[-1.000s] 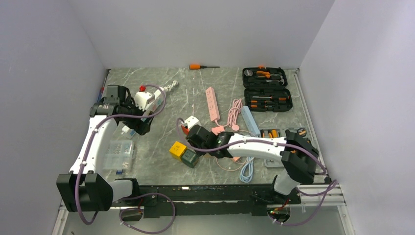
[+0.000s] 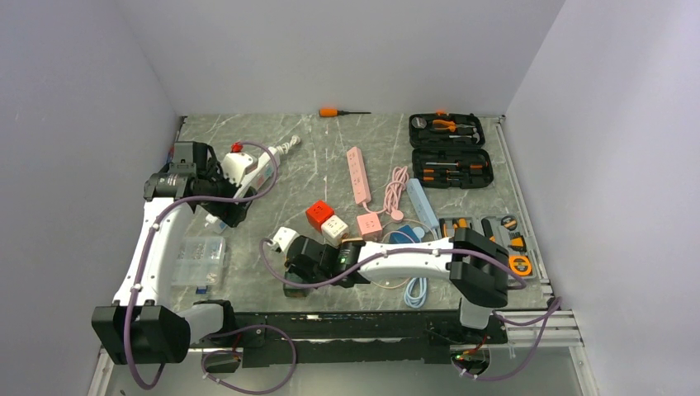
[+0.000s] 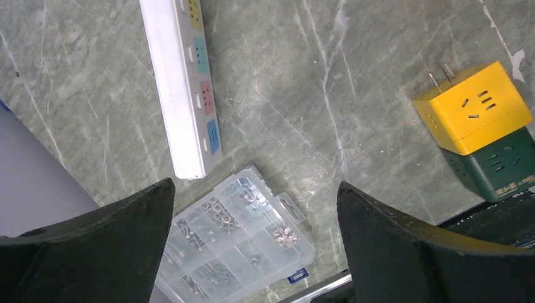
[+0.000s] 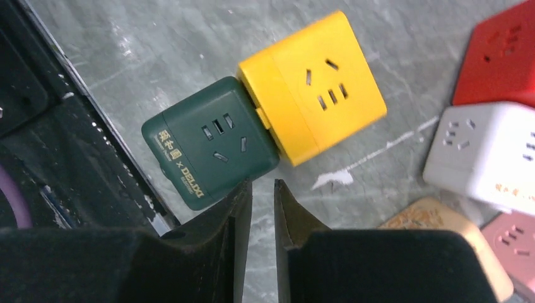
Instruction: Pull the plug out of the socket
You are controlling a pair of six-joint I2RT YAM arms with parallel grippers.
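Note:
A yellow cube socket with metal prongs on its side lies beside a dark green cube socket (image 4: 208, 145); in the right wrist view they touch. My right gripper is above them at the near edge, its fingers closed together, with nothing visible between them; in the top view it mostly hides both cubes. My left gripper stands open at the left over the table, between a white power strip (image 3: 180, 95) and a clear parts box (image 3: 233, 246), with nothing held.
Red (image 2: 319, 214), white (image 2: 334, 229) and pink (image 2: 369, 227) cube sockets sit just right. Pink and blue strips, cables and tool kits fill the right side; a screwdriver (image 2: 328, 112) lies at the back. The middle-left table is fairly clear.
My right arm has moved left and toward the near edge, now covering the yellow and green cubes in the top view. The left arm has shifted slightly.

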